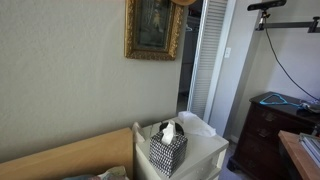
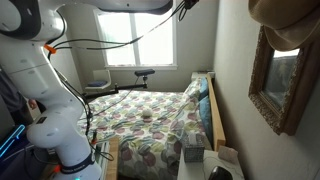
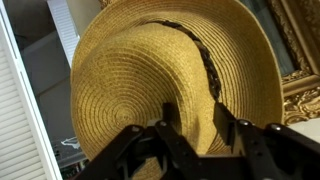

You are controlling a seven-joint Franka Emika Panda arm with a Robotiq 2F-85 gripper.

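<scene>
A woven straw hat with a dark band fills most of the wrist view. Along the bottom of that view, my gripper shows dark fingers standing apart, with part of the hat visible across the gap. No firm hold shows, and the exact contact is hard to make out. In exterior view 1 only the hat's lower edge shows at the top, by the picture's right corner. The hat also appears at the upper right of exterior view 2; my gripper is outside both exterior views.
A gold-framed picture hangs on the wall close to the hat. Below stands a white cabinet with a patterned tissue box. A louvered door is to the right. My white arm arches over the bed.
</scene>
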